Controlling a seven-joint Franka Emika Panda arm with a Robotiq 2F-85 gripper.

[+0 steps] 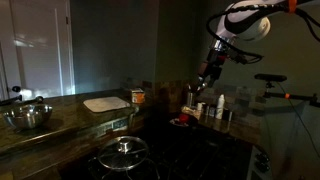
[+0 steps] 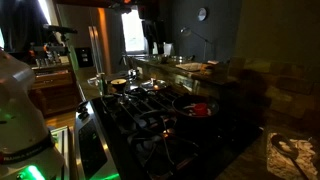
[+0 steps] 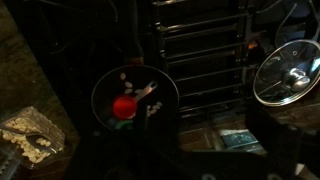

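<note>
My gripper (image 1: 208,78) hangs high above the stove, open, with nothing seen between its fingers; in the wrist view its outline is too dark to make out well. Below it a black pan (image 3: 110,84) rests on the stove. A red cup-like piece (image 3: 124,107) with a pale handle (image 3: 146,91) lies in the pan, among several small pale bits. The same pan (image 2: 197,122) shows in exterior view 2, with red (image 2: 200,109) inside. A glass lid (image 3: 290,74) with a metal rim sits at the stove's other side, also a clear lid (image 1: 123,153) in exterior view 1.
A clear container (image 3: 32,135) of pale pieces stands beside the stove. On the back counter are a metal bowl (image 1: 27,116), a pale board (image 1: 106,104) and an orange-labelled can (image 1: 138,96). Bottles (image 1: 220,107) stand in the far corner. Bare grates (image 3: 205,40) separate pan and lid.
</note>
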